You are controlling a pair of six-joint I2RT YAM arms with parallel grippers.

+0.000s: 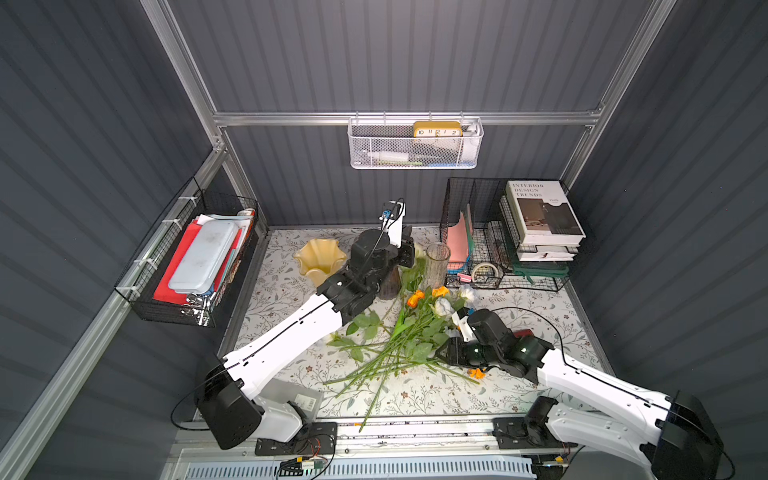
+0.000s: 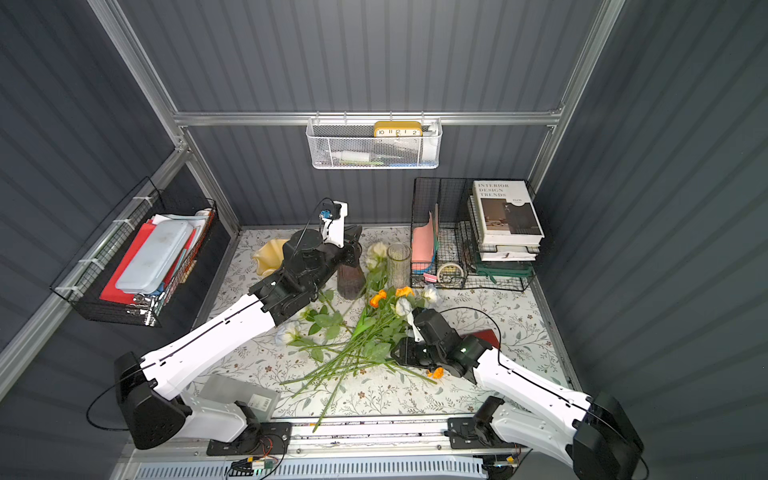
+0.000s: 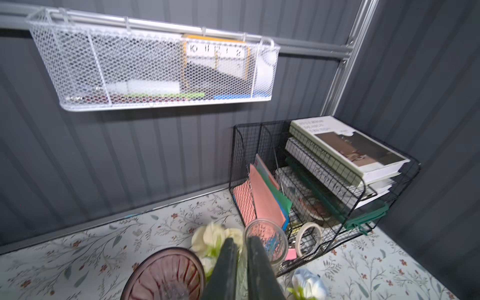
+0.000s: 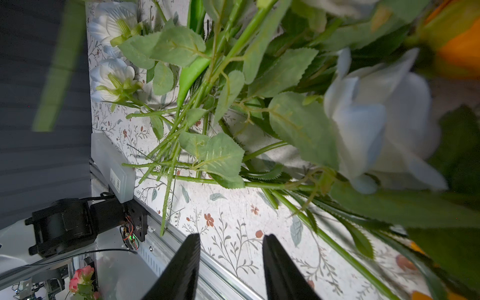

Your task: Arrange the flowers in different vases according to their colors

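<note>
Over the back of the table, my left gripper is shut on a pale green stem; a cream flower [image 3: 212,242] shows just beside its fingertips. The brown glass vase [image 2: 350,281] is below that gripper, and the clear glass vase [image 2: 397,272] stands to its right. A yellow wavy-rimmed vase [image 1: 320,257] is at the back left. Orange flowers [image 1: 415,299] and white flowers [image 1: 444,306] lie in a heap mid-table, stems towards the front. My right gripper stands open above the heap's right side, nothing between its fingers.
A wire rack [image 1: 496,248] with books [image 1: 545,212] fills the back right. On the back wall hangs a white mesh basket [image 1: 416,152]; a black wire basket [image 1: 200,264] is at the left. Another orange flower [image 1: 477,373] lies beneath the right arm.
</note>
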